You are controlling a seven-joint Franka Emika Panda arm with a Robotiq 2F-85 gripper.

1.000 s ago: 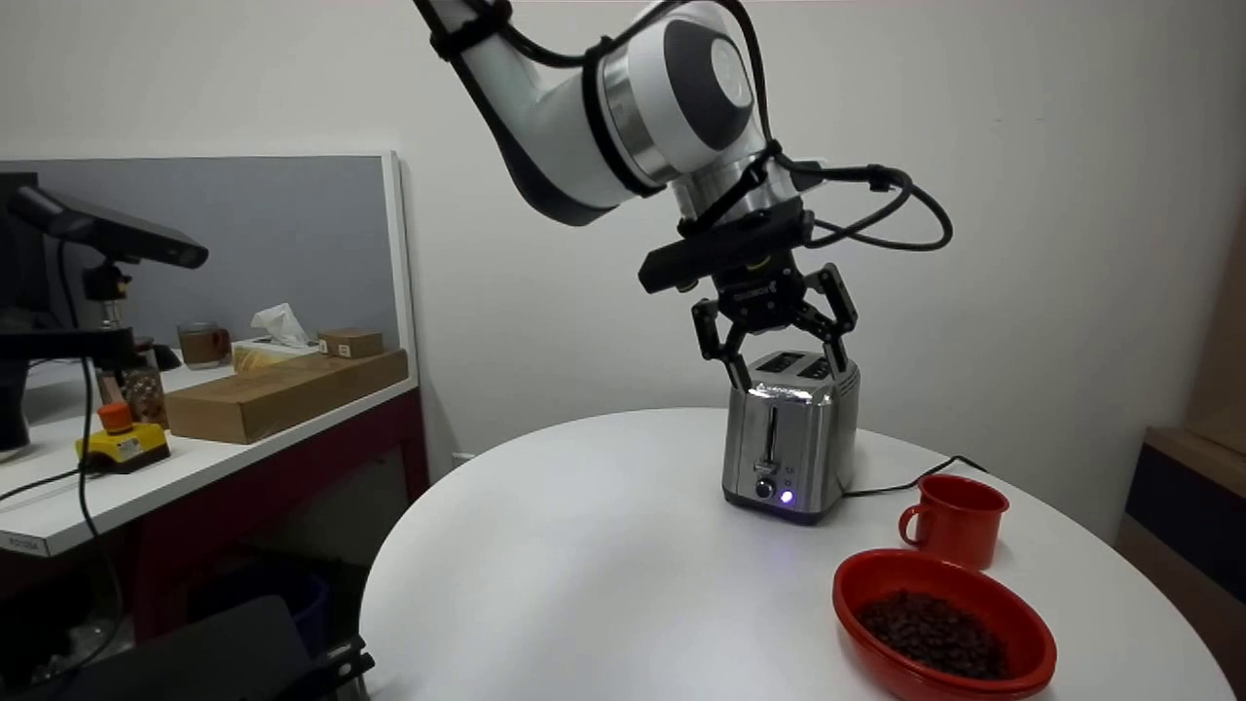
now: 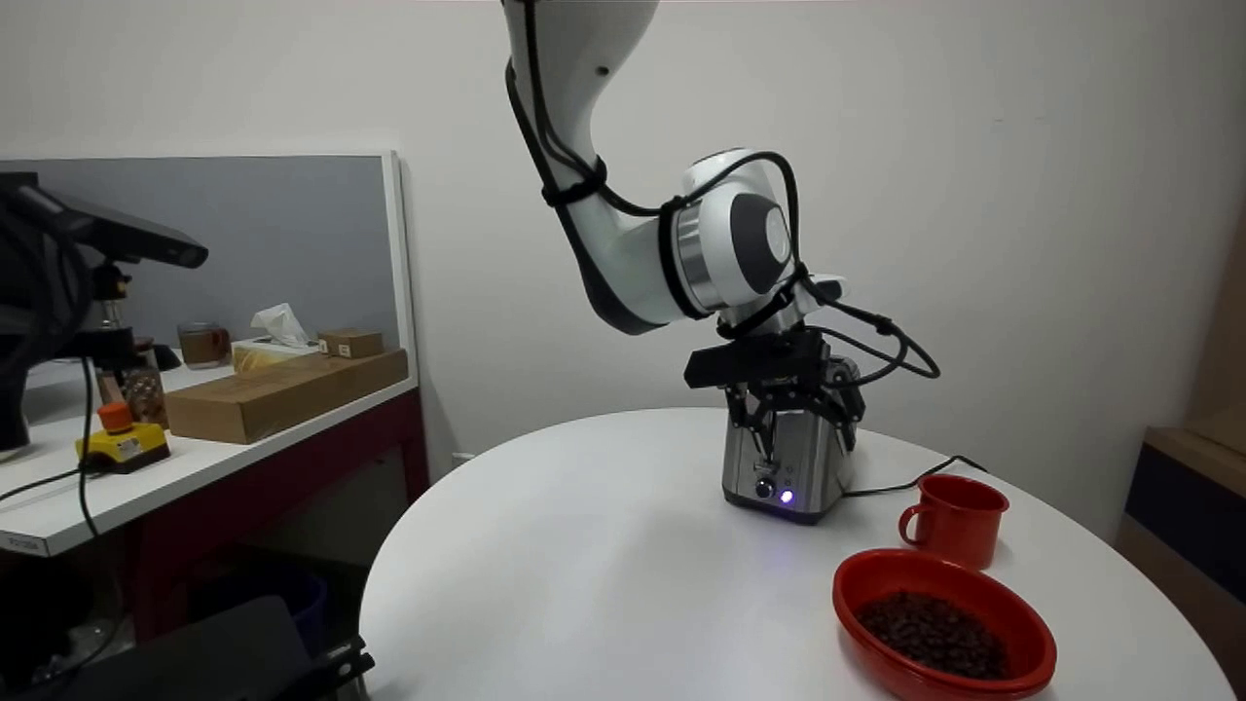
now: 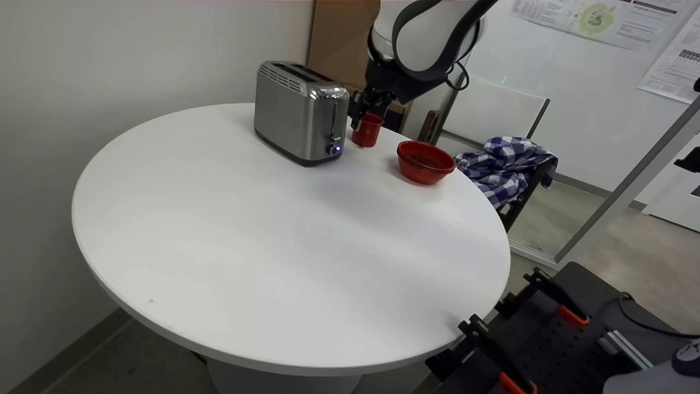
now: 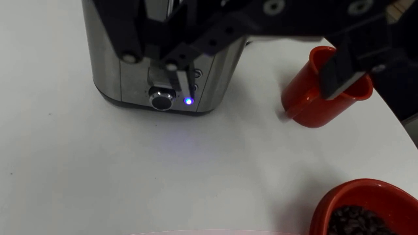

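My gripper (image 2: 806, 437) is lowered in front of the silver toaster (image 2: 753, 467), its fingers spread wide with nothing seen between them. In the wrist view, the left fingertip (image 4: 183, 80) overlaps the toaster's front, above the lit blue button and the round knob (image 4: 161, 99). The right finger (image 4: 340, 76) overlaps the red mug (image 4: 303, 96) in that view. Whether either finger touches the toaster, I cannot tell. The toaster's upper front and its lever are largely covered by my gripper in exterior view 1. In exterior view 2 the toaster (image 3: 285, 115) stands upright.
A red bowl (image 2: 870, 590) of dark beans stands near the table's edge, close to the upright red mug (image 2: 955, 526). A black cord (image 2: 899, 485) runs behind the toaster. Much of the round white table (image 3: 262, 262) is bare.
The arm has come down from above the toaster to the height of its front, and the gripper now hides the slots and upper front. Toaster, mug and bowl have stayed put.
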